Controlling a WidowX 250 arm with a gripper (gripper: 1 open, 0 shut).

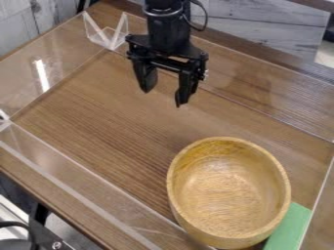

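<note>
The robot's black gripper point(166, 84) hangs over the back middle of the wooden table point(104, 127), its two fingers spread open, with nothing visible between them. A large tan bowl point(229, 190) sits on the table at the lower right, in front of the gripper and apart from it.
A green flat object point(291, 229) lies at the lower right beside the bowl. A clear plastic object point(107, 29) is at the back left. The middle and left of the table are otherwise clear. A pale wood-look wall stands behind.
</note>
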